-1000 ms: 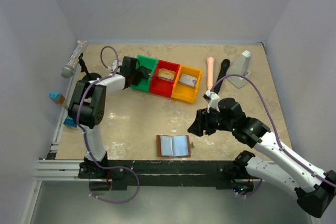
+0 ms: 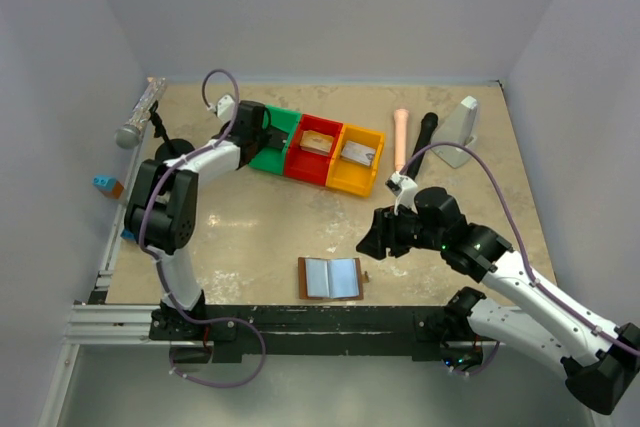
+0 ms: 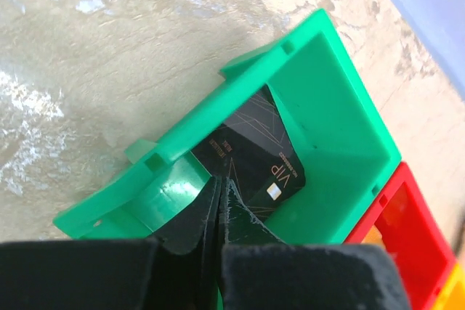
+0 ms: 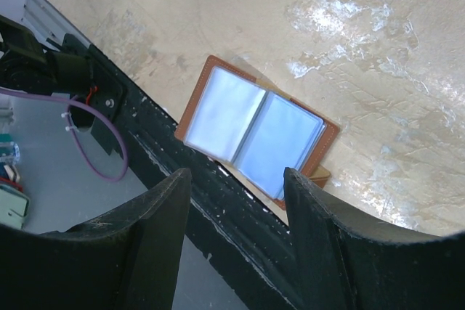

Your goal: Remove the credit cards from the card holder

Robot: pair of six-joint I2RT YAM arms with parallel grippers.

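An open brown card holder [image 2: 303, 278] with clear sleeves lies flat near the table's front edge. In the right wrist view the sleeves of the card holder [image 4: 221, 110] look pale and show no printed card. A black card marked VIP [image 3: 256, 152] rests inside the green bin [image 3: 349, 121]. My left gripper is shut over that bin, its tips in front of the card, with nothing visible between them. Right of the card holder, my right gripper [image 2: 368, 250] hangs open, and its fingers [image 4: 168, 205] have an empty gap between them.
Beside the green bin stand a red bin [image 2: 306, 169] and a yellow bin [image 2: 350, 179], each with cards inside. Farther right lie a pink rod [image 2: 400, 139], a black rod [image 2: 422, 142] and a grey object [image 2: 459, 127]. The table's middle is clear.
The left arm has risen or shifted slightly toward the back over the green bin compared with about a second ago. My right arm and the card holder have stayed in place.
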